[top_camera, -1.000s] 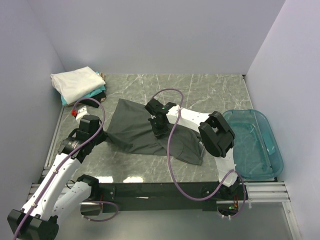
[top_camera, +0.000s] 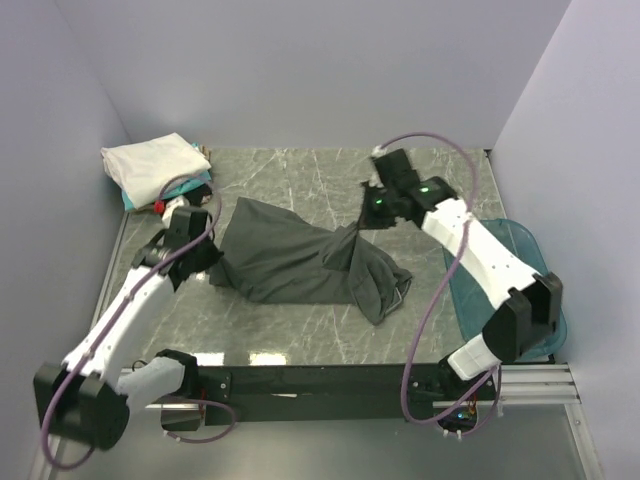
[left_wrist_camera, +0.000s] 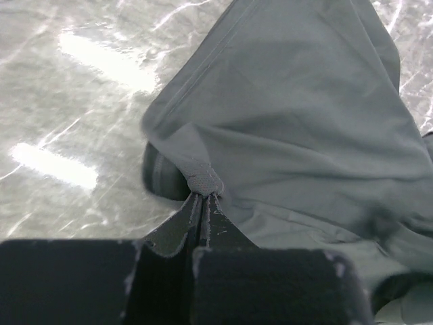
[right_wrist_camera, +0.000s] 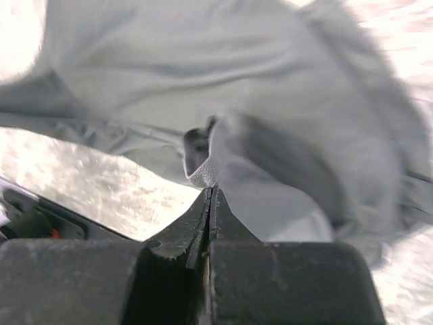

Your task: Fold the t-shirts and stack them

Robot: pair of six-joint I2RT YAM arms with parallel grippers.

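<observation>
A dark grey t-shirt (top_camera: 290, 265) lies spread across the middle of the table, its right part bunched and overlapping. My left gripper (top_camera: 213, 262) is shut on the shirt's left edge; in the left wrist view a gathered bit of the grey shirt (left_wrist_camera: 203, 177) is pinched at the fingertips. My right gripper (top_camera: 360, 226) is shut on another part, which rises in a peak under it. The right wrist view shows a raised fold of the shirt (right_wrist_camera: 203, 166) at the fingertips, with blurred cloth around.
Folded shirts, a white one (top_camera: 155, 165) on top, are stacked at the back left. A clear teal bin (top_camera: 540, 265) stands at the right, partly under my right arm. Bare marble table (top_camera: 300, 170) shows behind the shirt.
My right gripper has moved right and toward the back, drawing cloth with it and bunching the shirt's right side. The left arm has shifted slightly right.
</observation>
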